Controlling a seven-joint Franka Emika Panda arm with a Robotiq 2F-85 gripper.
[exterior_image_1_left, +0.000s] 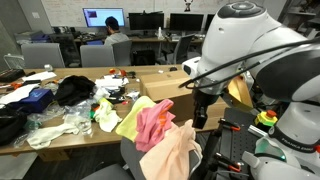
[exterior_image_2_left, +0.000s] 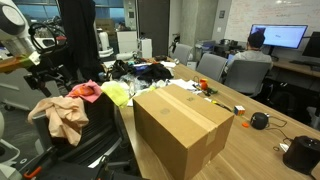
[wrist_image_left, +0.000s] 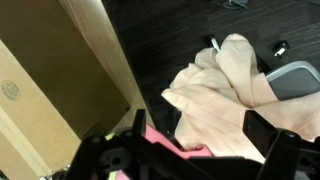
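A peach cloth (exterior_image_1_left: 170, 158) hangs over the back of a chair, with a pink cloth (exterior_image_1_left: 153, 124) and a yellow cloth (exterior_image_1_left: 131, 121) beside it. The same peach cloth (exterior_image_2_left: 62, 114) and pink cloth (exterior_image_2_left: 87, 91) show in exterior view 2. In the wrist view my gripper is open, its fingers wide apart above the peach cloth (wrist_image_left: 225, 105). Part of the pink cloth (wrist_image_left: 172, 148) shows between the fingers, apparently below them. Nothing is held.
A large cardboard box (exterior_image_2_left: 178, 128) stands on the table close to the chair. Dark clothes and small items (exterior_image_1_left: 75, 90) clutter the table beyond. A person (exterior_image_2_left: 250, 43) sits farther back. Dark floor (wrist_image_left: 165, 30) lies between box and chair.
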